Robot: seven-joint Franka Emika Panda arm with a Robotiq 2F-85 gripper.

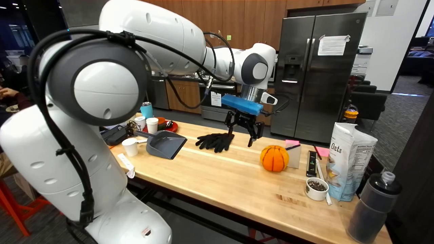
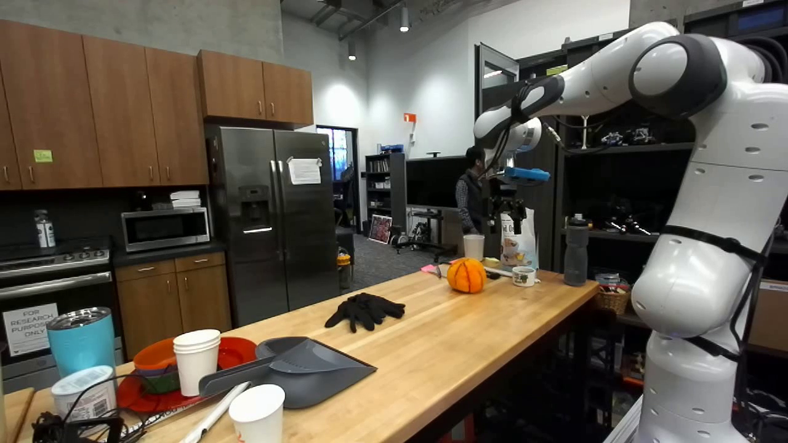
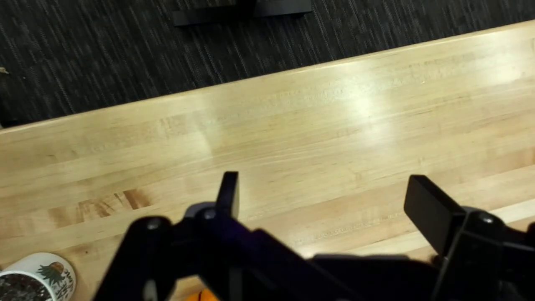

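Note:
My gripper stands open above the wooden table (image 3: 281, 150), only bare wood visible between its fingertips in the wrist view. In exterior view 1 the gripper (image 1: 240, 139) hangs between a pair of black gloves (image 1: 215, 141) and an orange pumpkin (image 1: 274, 158), apart from both. The pumpkin (image 2: 466, 275) also shows in exterior view 2, with the gloves (image 2: 365, 311) nearer that camera. At the bottom of the wrist view, an orange sliver of the pumpkin (image 3: 202, 296) shows; the gripper hides the rest.
A white bowl of dark bits (image 1: 316, 188), an oats bag (image 1: 346, 162) and a bottle (image 1: 373, 209) occupy the right end. On the left are a grey dustpan (image 1: 165, 144), a paper cup (image 1: 130, 146) and a red plate (image 1: 173, 126). The table's middle front is clear.

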